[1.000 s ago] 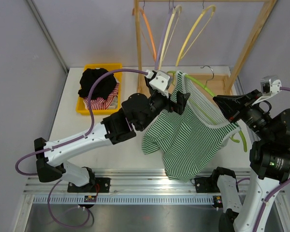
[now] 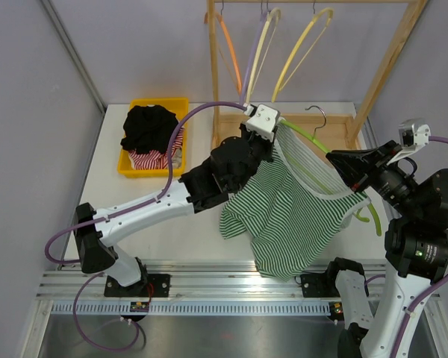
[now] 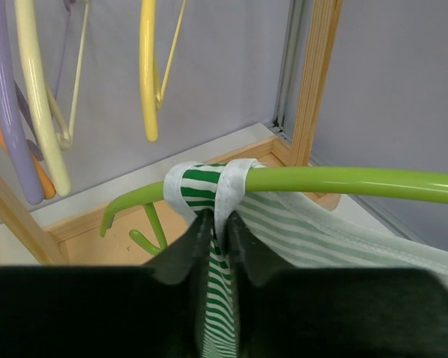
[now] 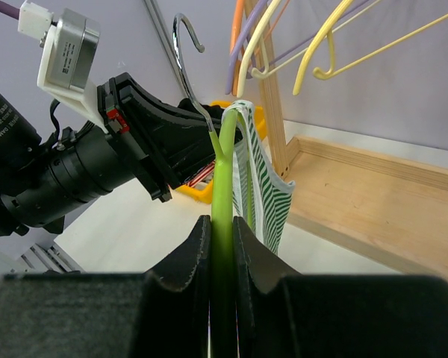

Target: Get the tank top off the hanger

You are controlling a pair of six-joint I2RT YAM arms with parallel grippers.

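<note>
The green-and-white striped tank top (image 2: pixel 295 216) hangs from the green hanger (image 2: pixel 305 134) over the table. In the left wrist view, one strap (image 3: pixel 201 181) loops over the hanger's bar near its end. My left gripper has its fingers close together around the strap just below the bar, with cloth between them. My right gripper is shut on the hanger, near its metal hook (image 4: pixel 181 63). Toward the right arm the tank top's other side gathers beneath the hanger, partly hidden from above.
Purple, cream, yellow (image 2: pixel 299 56) and orange hangers hang on the wooden rack (image 2: pixel 388 63) behind. A yellow basket (image 2: pixel 127 165) with dark and red-striped clothes stands at the back left. Bare table lies between basket and tank top.
My left gripper has moved right to the strap and turned, and its fingers have come together there. The right arm and the hanger have shifted only slightly.
</note>
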